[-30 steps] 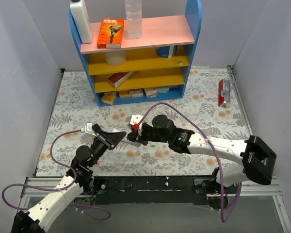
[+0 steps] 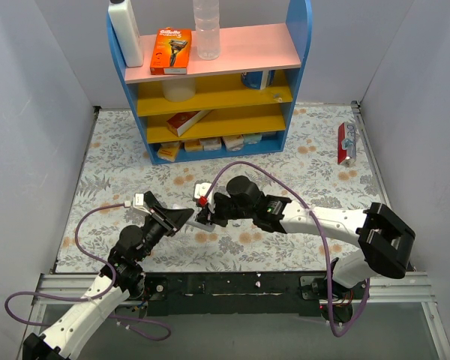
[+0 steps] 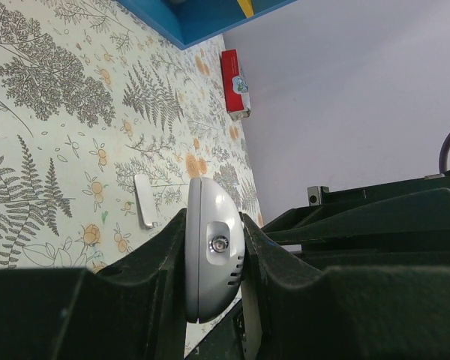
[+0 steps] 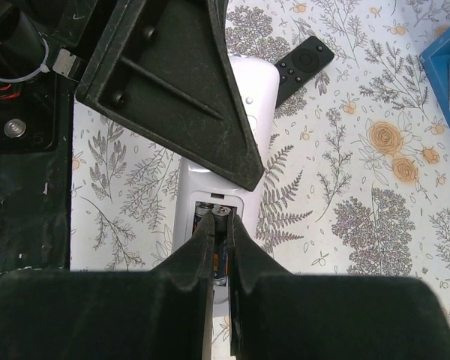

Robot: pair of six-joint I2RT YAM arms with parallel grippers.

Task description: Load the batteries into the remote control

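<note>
The white remote (image 3: 210, 255) is pinched by its end in my left gripper (image 2: 189, 214). In the right wrist view the remote (image 4: 253, 82) hangs above the table, battery bay facing up, one of the left gripper's dark fingers (image 4: 180, 90) across it. My right gripper is shut on a battery (image 4: 222, 212) at the bay. Another dark battery (image 4: 202, 210) shows in the bay beside it. The fingertips hide much of the bay, so how deep the held battery sits cannot be told. A white strip like a cover (image 3: 145, 200) lies on the table.
A black remote (image 4: 304, 67) lies on the patterned table beyond the white one. The blue shelf (image 2: 210, 150) stands at the back, a red box (image 2: 346, 144) at the back right. Both grippers are close together; the table's right side is clear except for the red box at the back.
My right arm has shifted slightly left and toward the front, bringing its gripper nearer the left one. The left arm and the remote have moved down slightly.
</note>
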